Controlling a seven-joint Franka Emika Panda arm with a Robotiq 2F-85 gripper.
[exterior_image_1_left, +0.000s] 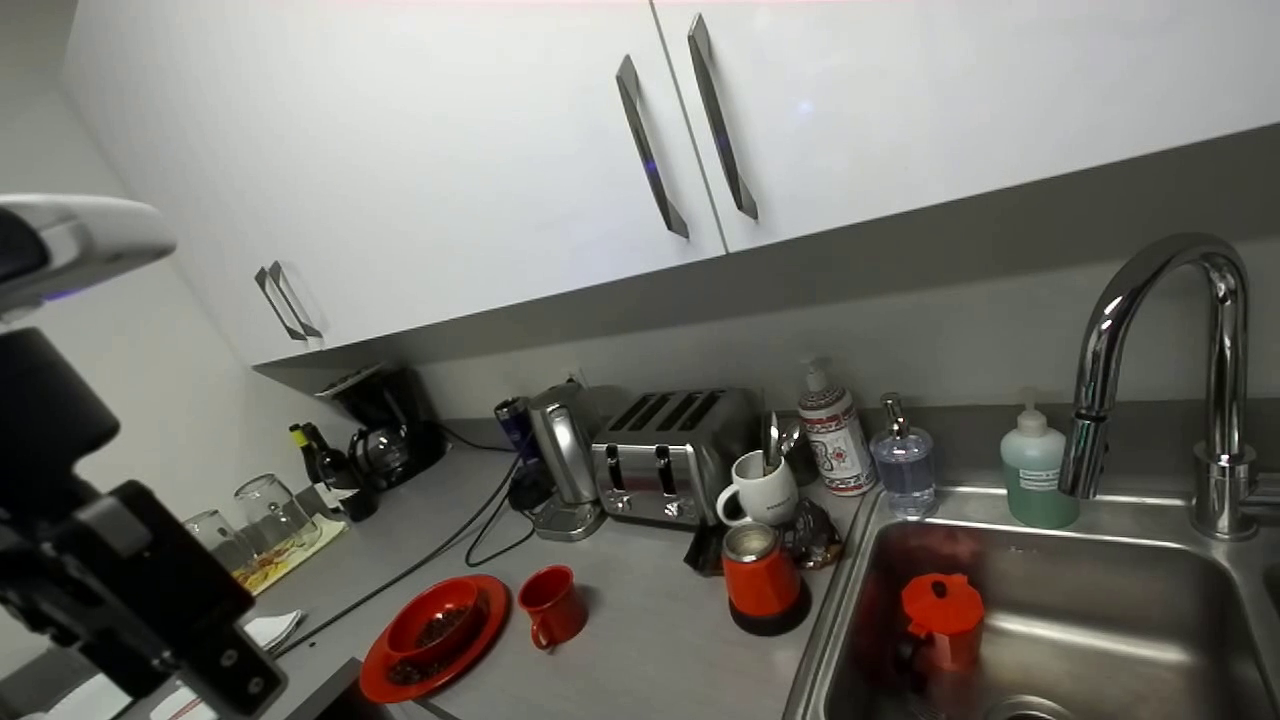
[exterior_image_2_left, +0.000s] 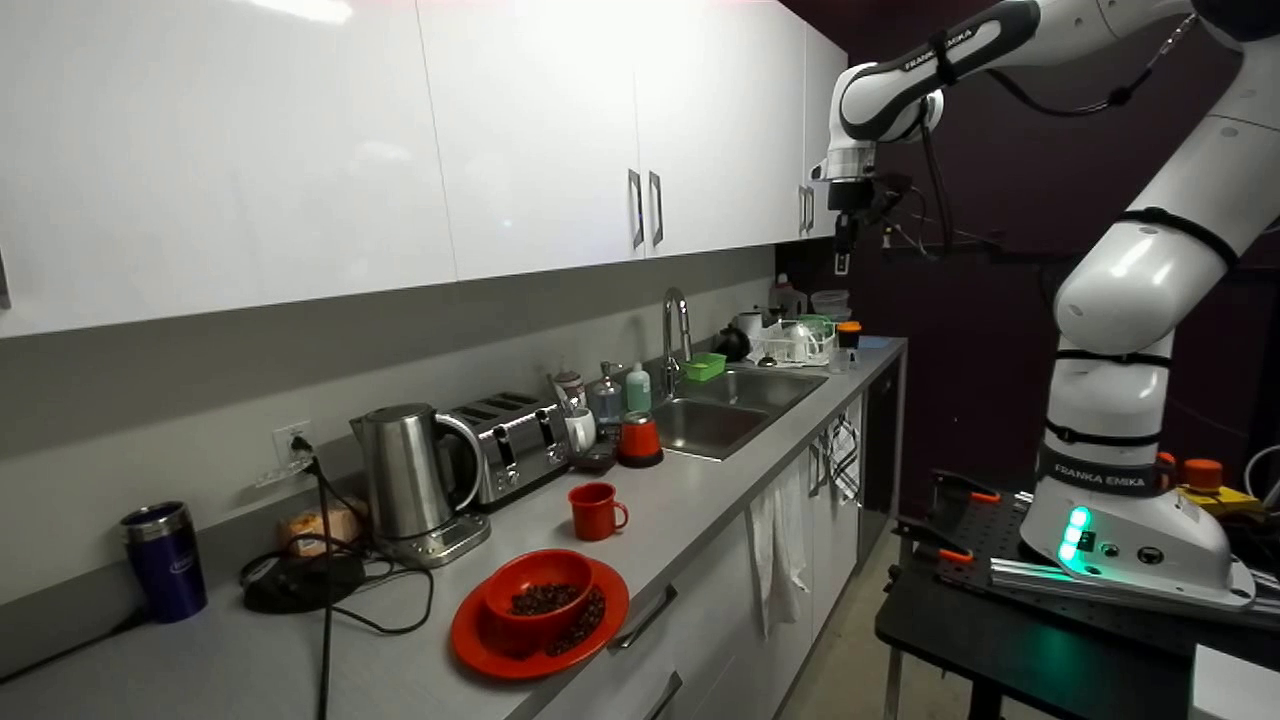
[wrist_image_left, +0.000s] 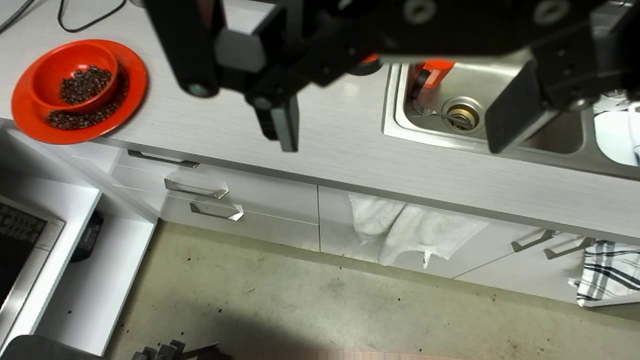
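My gripper hangs open high in front of the counter, its two fingers wide apart with nothing between them. A red bowl of dark beans rests on a red plate, with more beans spilled on the plate. To their right on the counter is a red mug. Farther along, by the sink, stands a red and black moka pot base with an open top. The red pot top lies inside the sink. My gripper touches none of them.
A toaster, a kettle, a white mug with utensils and soap bottles line the wall. Cords cross the counter's left part. White cabinets overhang it. Bare counter runs along the front edge.
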